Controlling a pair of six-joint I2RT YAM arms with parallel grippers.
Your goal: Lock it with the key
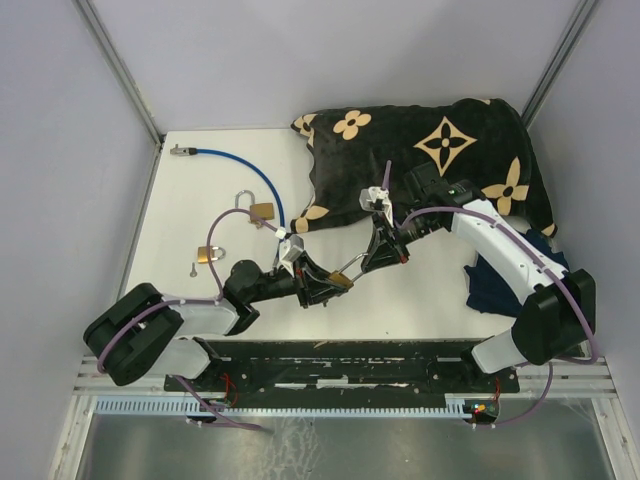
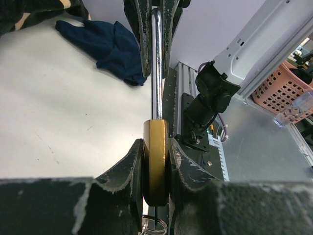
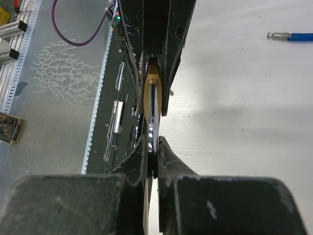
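Observation:
A brass padlock hangs above the table's front part, its body pinched by my left gripper, which is shut on it. My right gripper is shut on the long silver shackle of the same lock. In the right wrist view the shackle runs from between my right fingers to the brass body between the left ones. Whether the shackle is fully seated cannot be told. A small key lies at the table's left, near another brass padlock.
A further padlock lies farther back, beside a blue cable. Dark patterned cloth covers the back right; navy cloth lies on the right. Bare white table shows in front of the cloths.

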